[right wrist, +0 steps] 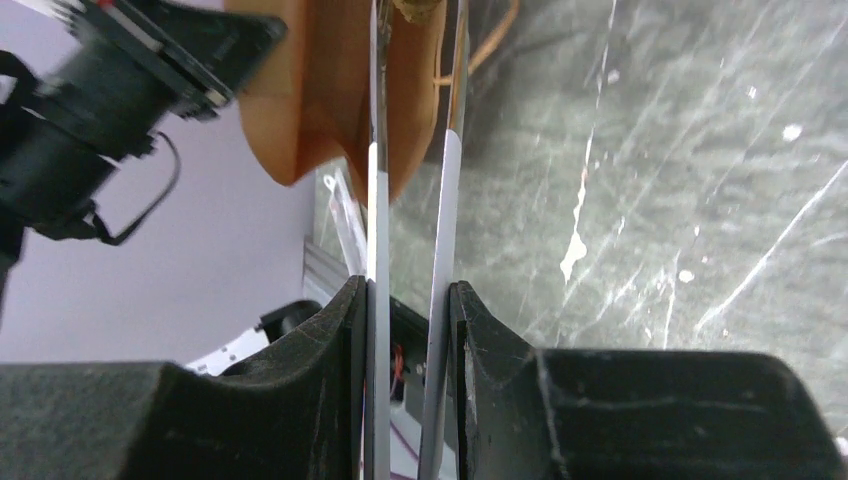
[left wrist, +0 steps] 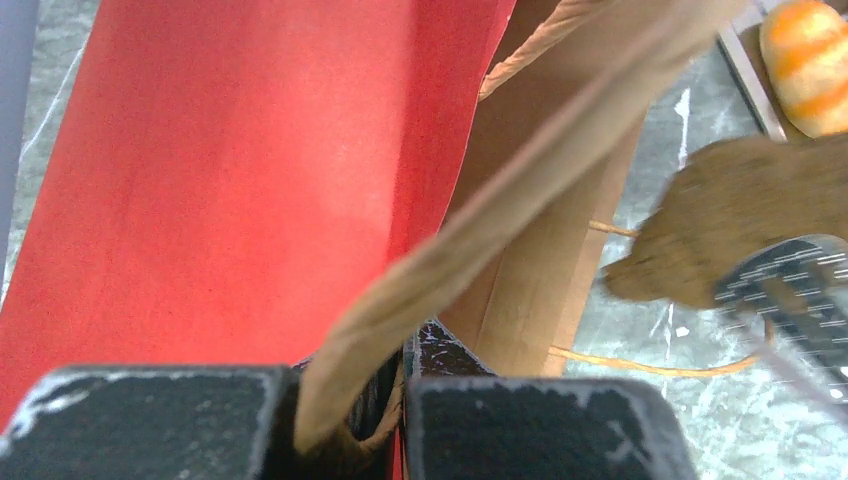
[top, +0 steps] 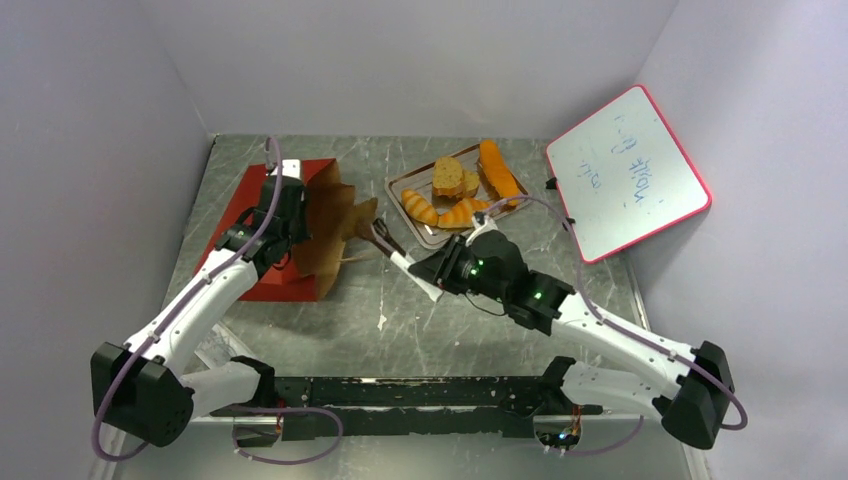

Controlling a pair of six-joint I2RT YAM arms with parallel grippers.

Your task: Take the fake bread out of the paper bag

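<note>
The red paper bag [top: 280, 288] lies on its side at the left, its brown mouth facing right. My left gripper is shut on the bag's twisted paper handle [left wrist: 470, 250]. White-handled tongs [top: 410, 275] are in my right gripper, its fingers closed against both tong arms. A brown fake bread piece [top: 362, 215] sits at the tongs' tips, just outside the bag's mouth. It shows blurred in the left wrist view, and only a bit of it appears at the top edge of the right wrist view. Most of the bag's inside is hidden.
A tray [top: 393, 187] at the back centre carries two bread slices [top: 449, 177], two croissants [top: 463, 212] and a long loaf [top: 497, 172]. A whiteboard [top: 630, 170] stands at the back right. The front middle of the table is clear.
</note>
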